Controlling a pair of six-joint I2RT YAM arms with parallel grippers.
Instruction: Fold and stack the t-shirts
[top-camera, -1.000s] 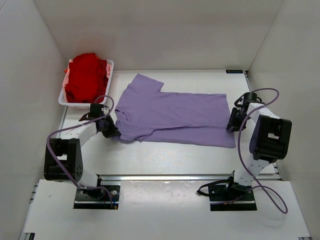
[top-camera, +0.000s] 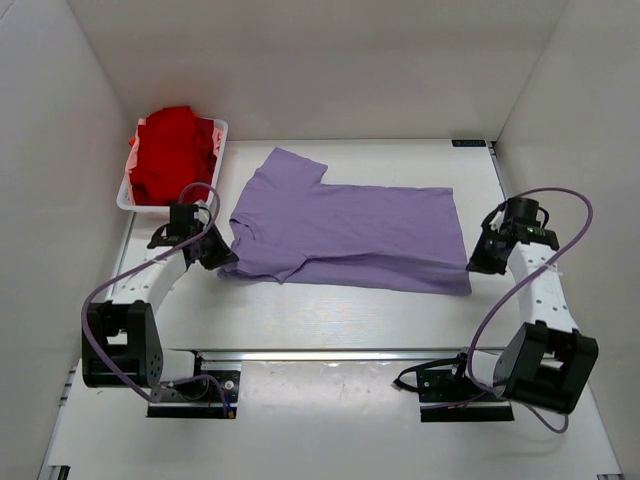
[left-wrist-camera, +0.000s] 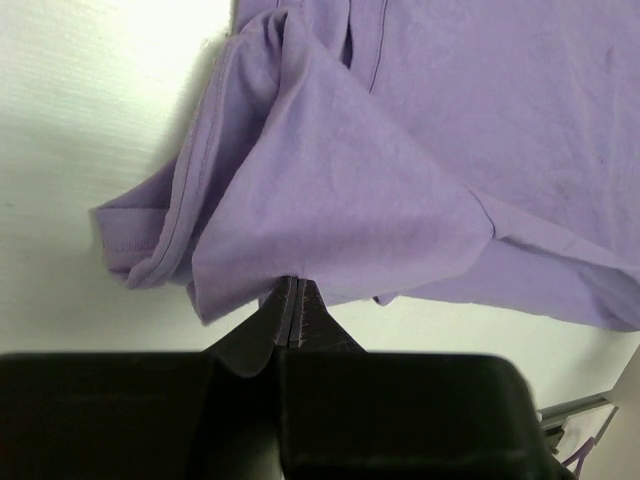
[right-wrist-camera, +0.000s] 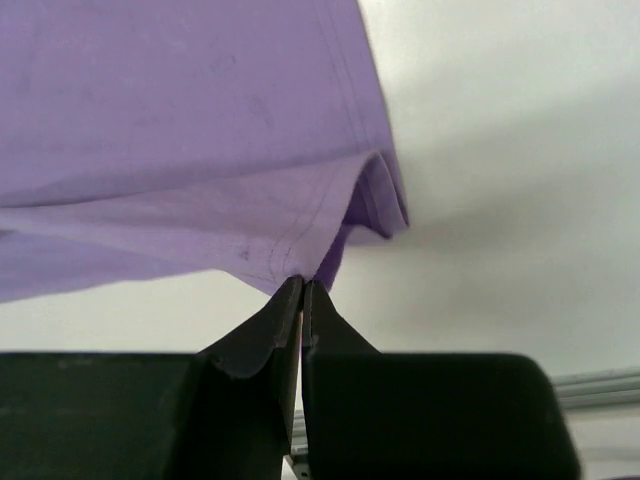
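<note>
A purple t-shirt (top-camera: 350, 220) lies spread on the white table, its near strip partly folded over along the front. At its left end my left gripper (top-camera: 232, 262) is shut on the shirt's edge; in the left wrist view the lifted cloth (left-wrist-camera: 340, 200) runs into the fingertips. My right gripper (top-camera: 472, 268) is at the shirt's right end. In the right wrist view its closed fingers (right-wrist-camera: 270, 325) pinch a raised corner of the cloth (right-wrist-camera: 280, 215), which stands up off the layer beneath.
A white basket (top-camera: 222, 135) with red cloth (top-camera: 172, 155) stands at the back left, close to my left arm. Bare table (top-camera: 330, 318) shows in front of the shirt, up to a metal rail (top-camera: 330, 355).
My right gripper has come nearer the front and slightly right, drawing the shirt's right edge with it. The left arm has shifted only a little.
</note>
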